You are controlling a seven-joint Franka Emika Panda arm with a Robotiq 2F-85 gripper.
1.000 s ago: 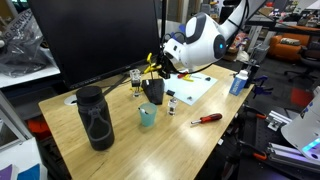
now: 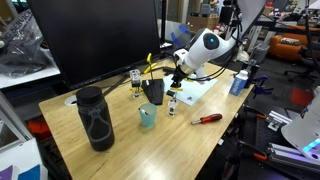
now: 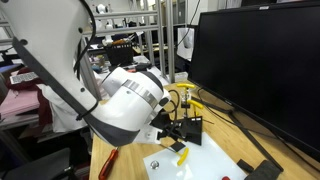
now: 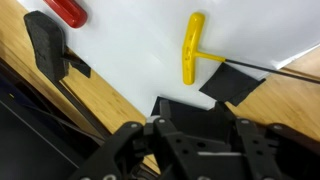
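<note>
A yellow-handled tool [image 4: 192,48] with a thin dark shaft lies on the white sheet [image 4: 130,55], beyond my fingertips in the wrist view. Its shaft reaches right, over a black patch. The second exterior view shows a yellow handle [image 3: 183,156] on the sheet, close to the gripper [image 3: 172,132]. My gripper is open with nothing visible between its fingers, and a black flat piece lies beneath them. From the first exterior view, the gripper [image 2: 176,77] hangs low at the sheet's left edge; its fingertips are hard to make out.
A red-handled screwdriver [image 2: 206,119], a small white bottle [image 2: 172,105], a teal cup [image 2: 148,115] and a black water bottle [image 2: 96,118] stand or lie on the table. A large monitor [image 2: 105,45] lines the back. Bare wood lies in front.
The arm has come down and shifted right, from near the upright yellow piece to the sheet's left edge. The tabletop items around it appear unmoved.
</note>
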